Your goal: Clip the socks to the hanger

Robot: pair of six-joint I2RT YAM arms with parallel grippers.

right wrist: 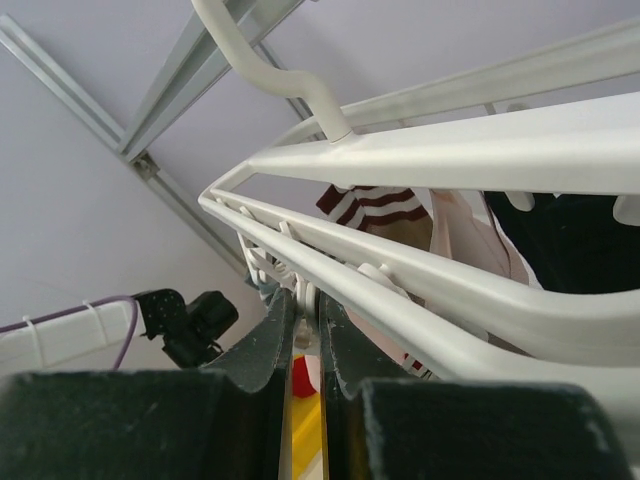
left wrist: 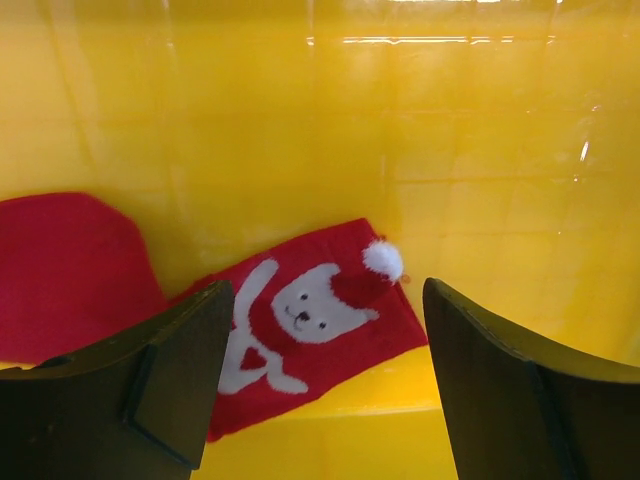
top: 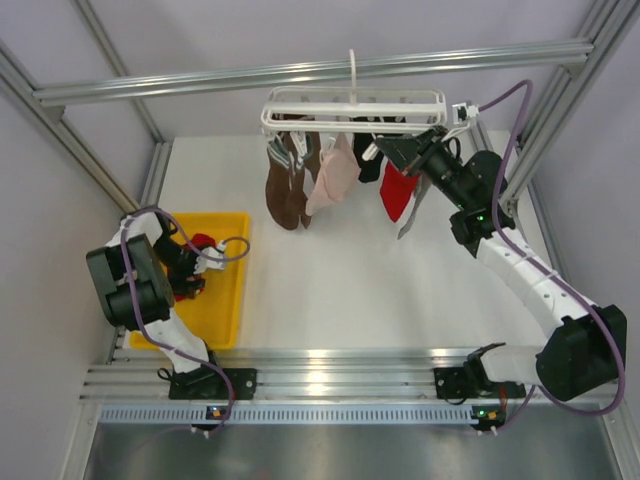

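Note:
A red sock with a white bear (left wrist: 310, 310) lies in the yellow bin, with a second red piece of sock (left wrist: 70, 275) beside it. Over the bear sock, my left gripper stands open, its fingers apart and nothing gripped. From the white hanger (top: 290, 128) hang brown striped socks (top: 280, 190), a pink sock (top: 335, 175), a black one (top: 367, 160) and a red one (top: 397, 190). At the hanger's right end, my right gripper is shut on a small white clip at the rail; its fingertips hide most of it.
The yellow bin (top: 240, 290) stands at the left of the white table (top: 340, 290), whose middle is bare. A metal bar (top: 220, 82) carries the hanger's hook. A purple cable (top: 128, 270) loops along the left arm.

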